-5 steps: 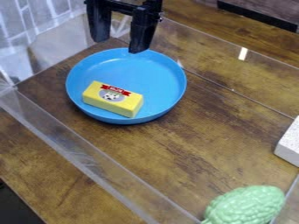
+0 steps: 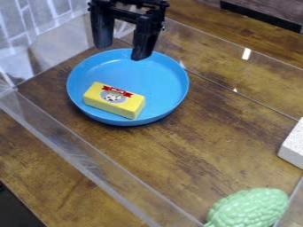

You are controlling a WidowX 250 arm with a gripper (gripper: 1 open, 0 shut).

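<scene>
My black gripper [image 2: 123,40] hangs at the top centre of the camera view, over the back of a blue plate [image 2: 166,91], its two fingers standing wide apart with nothing visible between them. A yellow box [image 2: 113,101] with a red label lies on the front-left part of the plate, below and apart from the gripper.
A green brain-like object [image 2: 246,210] lies at the bottom right, and a white block [image 2: 293,140] at the right edge. Clear walls run along the left and across the right. The wooden floor [image 2: 201,151] is bare right of the plate and in the middle front.
The gripper has come slightly lower over the back of the plate since a second ago. The plate and yellow box lie where they were.
</scene>
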